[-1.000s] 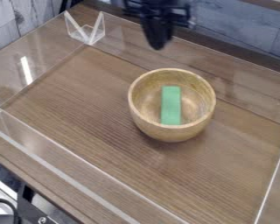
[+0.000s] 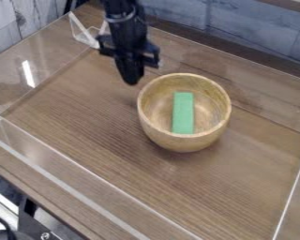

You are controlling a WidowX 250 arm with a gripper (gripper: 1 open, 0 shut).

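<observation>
A round wooden bowl [image 2: 160, 127] rests on the wooden table right of centre, with a green rectangular block [image 2: 183, 112] lying inside it. The dark gripper [image 2: 127, 63] hangs blurred above the table, up and left of the bowl; whether its fingers are open or shut is unclear.
The wooden table [image 2: 78, 122] has wide bare areas left of, below and right of the bowl. A blue-grey surface [image 2: 253, 33] runs along the back right. White wire-like shapes show at the left edge and behind the arm.
The gripper has come down and to the left from the top of the view, nearer the table and the bowl's left side. The bowl and block look unmoved.
</observation>
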